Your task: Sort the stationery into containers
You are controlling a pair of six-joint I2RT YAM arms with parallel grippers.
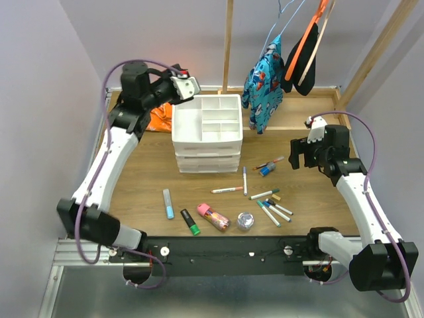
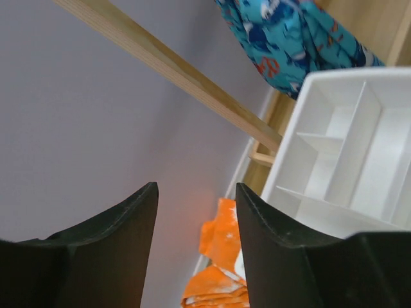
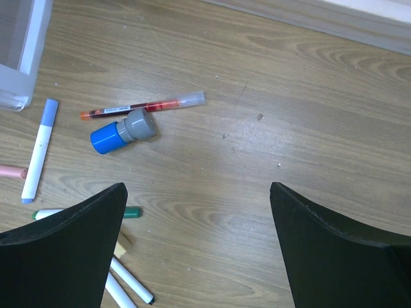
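The white organizer (image 1: 189, 126) stands at the back middle, its compartments empty where visible. My left gripper is raised behind and left of it, open with nothing between its fingers. Over the right of the table my right gripper hangs open and empty. Below it to the left lie a blue-and-grey bottle (image 3: 122, 133) and a red pen (image 3: 144, 106). A white marker with a blue cap (image 3: 40, 151) and a green-capped marker (image 3: 131, 212) lie nearby. At the front are a pink-capped bottle (image 1: 214, 217), a black-and-green marker (image 1: 189, 222) and a light blue case (image 1: 168, 203).
A round clear container (image 1: 245, 220) stands near the front edge. Orange cloth (image 1: 159, 119) lies left of the organizer. Blue patterned cloth (image 1: 263, 86) and a black bag (image 1: 303, 63) hang at the back. Table at the right is bare.
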